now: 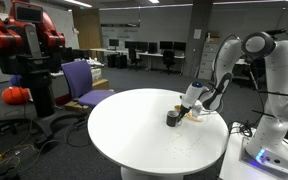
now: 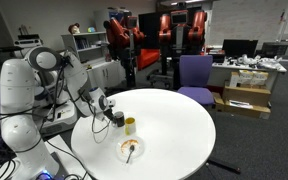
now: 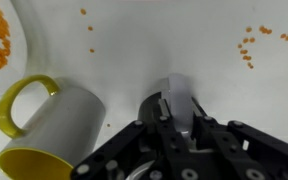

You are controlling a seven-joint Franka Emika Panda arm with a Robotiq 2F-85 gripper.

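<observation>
My gripper reaches in from the lower edge of the wrist view. A pale, elongated piece (image 3: 180, 104) shows at its fingers; what it is and whether it is gripped, I cannot tell. Behind it is a dark, round shape (image 3: 152, 104), mostly covered by the gripper. In both exterior views, a dark cup (image 1: 172, 118) (image 2: 119, 117) stands upright on the table, close by the gripper. A yellow mug (image 3: 46, 135) (image 2: 130, 127) is beside it, its handle pointing to the upper left in the wrist view.
A white plate (image 2: 120, 152) carries a spoon-like item (image 2: 131, 150). Orange bits lie on the plate (image 3: 21, 45) and loose bits (image 3: 249, 45) are scattered on the table. Much of the round white table (image 1: 134, 135) is clear, away from the arm.
</observation>
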